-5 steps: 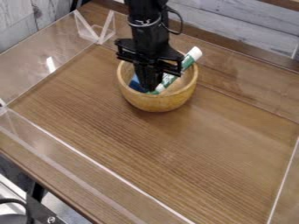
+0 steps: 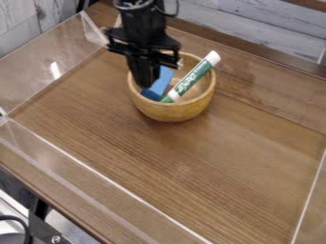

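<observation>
A round tan bowl point(image 2: 188, 111) sits on the wooden table, holding a blue object point(image 2: 156, 88) and a white-and-green tube point(image 2: 192, 78) that leans on its right side. My black gripper point(image 2: 143, 73) is over the bowl's left part, just above the blue object. Its fingertips are dark and small; it looks shut, and whether they touch the blue object is unclear.
Bare table point(image 2: 192, 181) fills the front and right. The table's edges show at the left and the back, and a dark cable lies at the lower left.
My gripper has moved left, away from the middle of the bowl, uncovering more of the blue object and the tube.
</observation>
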